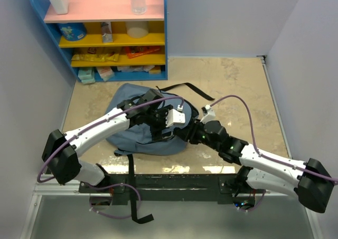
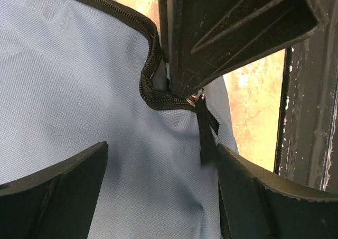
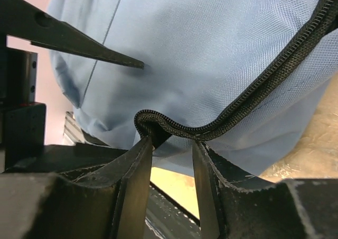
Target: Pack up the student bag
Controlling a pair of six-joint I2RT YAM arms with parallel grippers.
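Note:
The blue-grey bag (image 1: 121,138) lies on the table under both arms, its black zipper (image 3: 269,75) running along the top. My left gripper stands open over the fabric at the zipper's bend, where a dark pull tab (image 2: 206,133) hangs. My right gripper (image 1: 187,131) is close beside it at the bag's right side; in its wrist view the fingertips (image 3: 203,159) are down at the zipper's curve, part open. I cannot tell whether anything is between them.
A shelf unit (image 1: 111,38) with bottles and packets stands at the back left. The table's right part (image 1: 248,91) is clear. A black strap (image 1: 132,196) hangs over the front edge.

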